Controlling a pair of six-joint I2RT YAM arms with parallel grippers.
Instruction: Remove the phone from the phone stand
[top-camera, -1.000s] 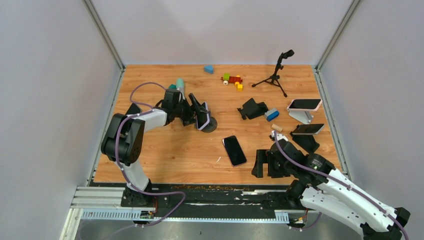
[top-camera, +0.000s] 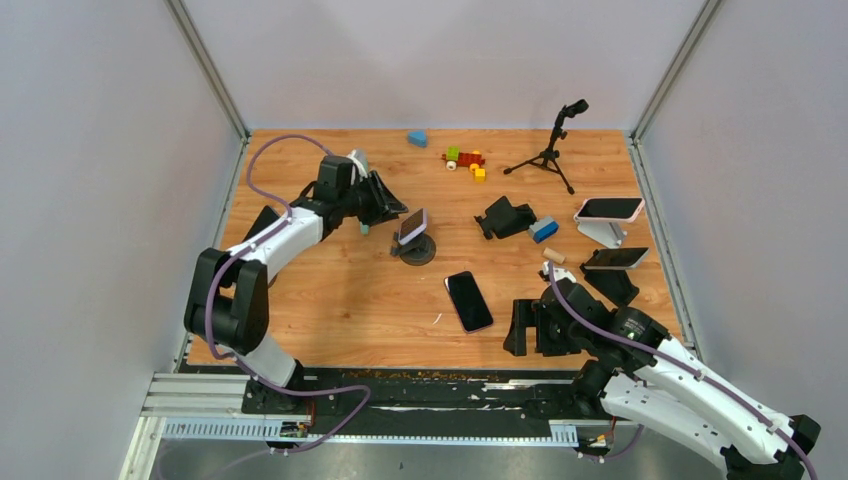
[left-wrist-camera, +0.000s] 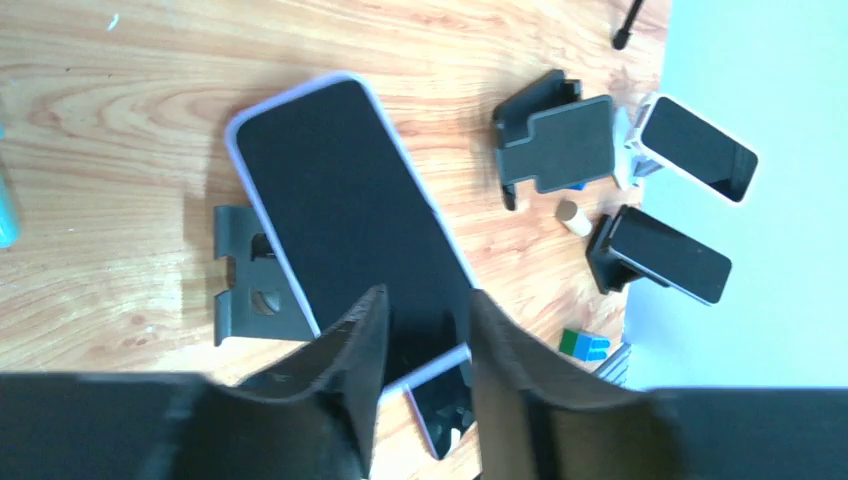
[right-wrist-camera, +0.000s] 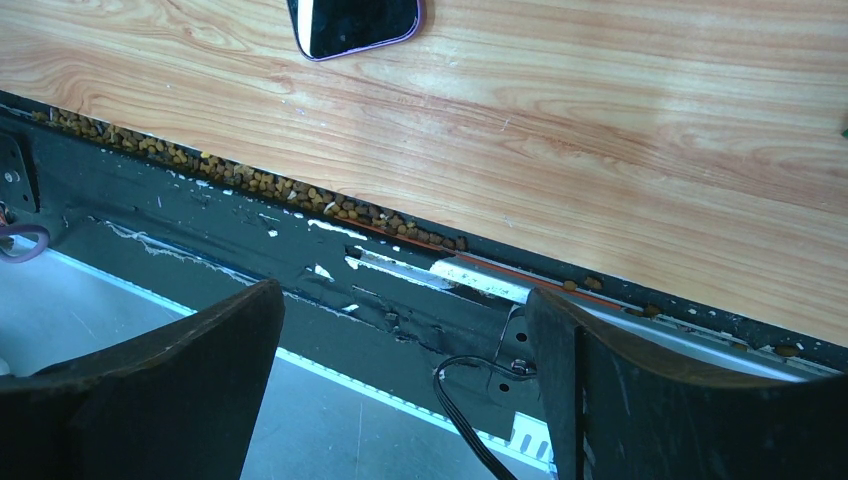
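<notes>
The phone (top-camera: 414, 225) with a pale purple rim is tilted over the phone stand (top-camera: 419, 252), whose round dark base shows below it. In the left wrist view the phone (left-wrist-camera: 330, 180) faces the camera, and a dark notched plate (left-wrist-camera: 250, 285) shows along its side. My left gripper (top-camera: 401, 208) is just above and left of the phone. In its wrist view the fingers (left-wrist-camera: 352, 370) stand apart, overlapping the phone's lower end. Whether the phone touches the stand cannot be told. Over the front right, my right gripper (top-camera: 533, 345) is open and empty.
Another phone (top-camera: 468, 301) lies flat near the front middle. On the right are a white phone holder (top-camera: 606, 232), a dark one (top-camera: 612, 285), a black bracket (top-camera: 505, 217) and a blue block (top-camera: 543, 229). A tripod (top-camera: 550, 150) stands behind them. The front-left table is clear.
My left gripper has moved up, and its arm has lifted. The phone looks shorter and more tilted, and more of the round base shows. The right arm has not moved.
</notes>
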